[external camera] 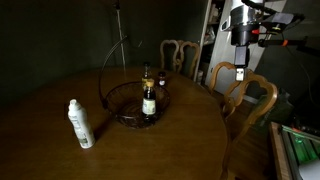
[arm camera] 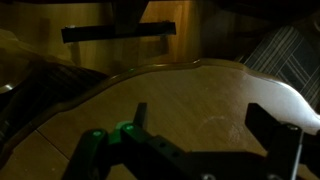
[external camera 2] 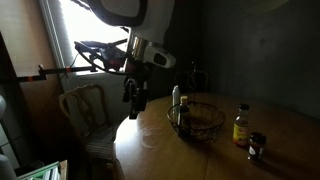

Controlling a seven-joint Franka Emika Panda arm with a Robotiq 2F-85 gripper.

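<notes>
My gripper hangs high beyond the table's edge, its two fingers wide apart and nothing between them in the wrist view. It is far from everything on the table. A black wire basket (external camera: 121, 119) with a tall hoop handle sits on the brown table. At the basket stands an upright dark bottle (external camera: 149, 103) with a pale label; whether it is inside is hard to tell. A white bottle (external camera: 81, 126) is upright to the left. Behind the basket are a yellow-labelled bottle (external camera 2: 241, 126) and a small dark jar (external camera 2: 257, 148), both apart from it.
Wooden chairs (external camera: 259, 82) stand around the table's edge, one beneath my gripper. The basket's handle rises well above the bottles.
</notes>
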